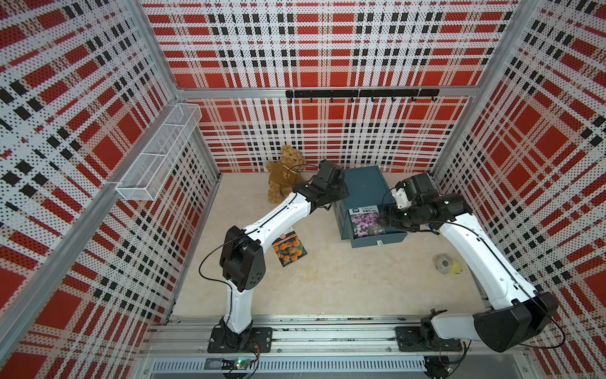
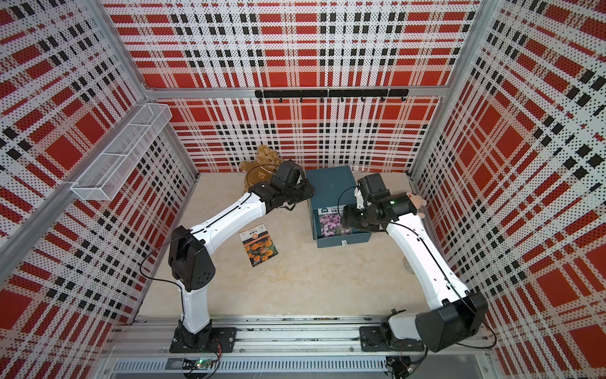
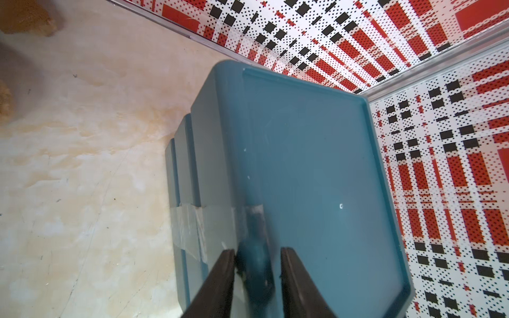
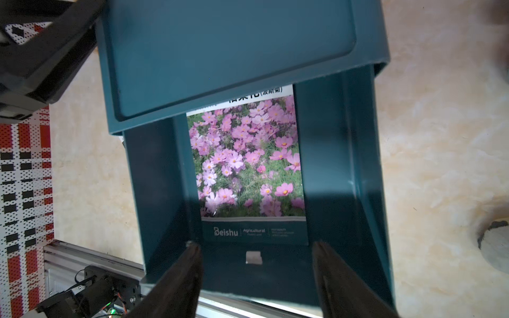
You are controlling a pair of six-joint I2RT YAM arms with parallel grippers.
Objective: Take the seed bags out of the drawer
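A pink-flower seed bag (image 4: 246, 159) lies flat in the pulled-out blue drawer (image 4: 347, 153), its upper end under the cabinet top's front edge. My right gripper is over the drawer's front part, fingers wide apart, nothing between them. At the cabinet's left upper edge, my left gripper has its fingers parted, with the blue cabinet (image 3: 318, 159) showing in the gap; whether they touch it is unclear. An orange-flower seed bag (image 2: 258, 245) rests on the table, left of the cabinet.
A teddy bear (image 1: 282, 177) sits behind the left arm. A pink plush toy (image 2: 418, 202) is partly hidden behind the right arm. A tape roll (image 1: 443, 263) lies at right. The table's front middle is clear.
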